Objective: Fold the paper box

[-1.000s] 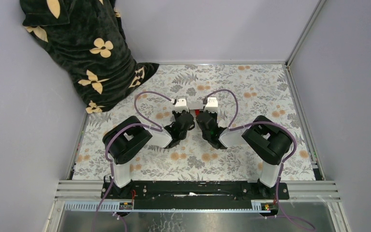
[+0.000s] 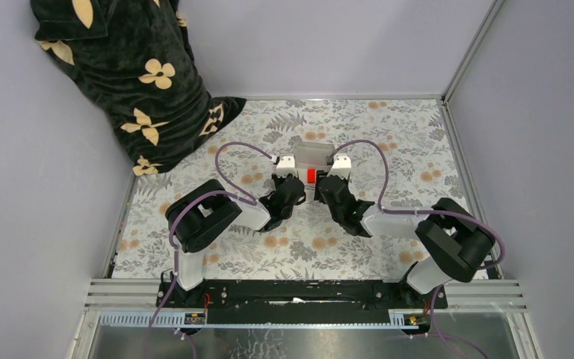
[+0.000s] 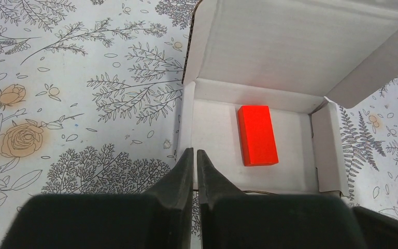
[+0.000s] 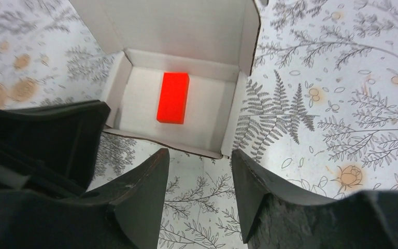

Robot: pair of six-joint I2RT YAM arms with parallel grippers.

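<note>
A white paper box (image 3: 212, 135) lies on the table with a red block (image 3: 257, 135) inside; its lid (image 3: 306, 46) stands raised at the back, side flaps upright. In the left wrist view my left gripper is at the box's front left corner, fingertips close together with a small gap; whether it touches the wall is unclear. In the right wrist view my right gripper stands open by the front right corner, nothing visible between its fingers. The top view shows both grippers side by side at the box.
A dark flowered cloth (image 2: 134, 82) hangs over the back left. The patterned table (image 2: 403, 134) is clear around the box. The two wrists are close together, with the left gripper's body showing in the right wrist view.
My right gripper and arm have moved to the right, away from the left one, exposing more of the box and red block. The left gripper has shifted slightly.
</note>
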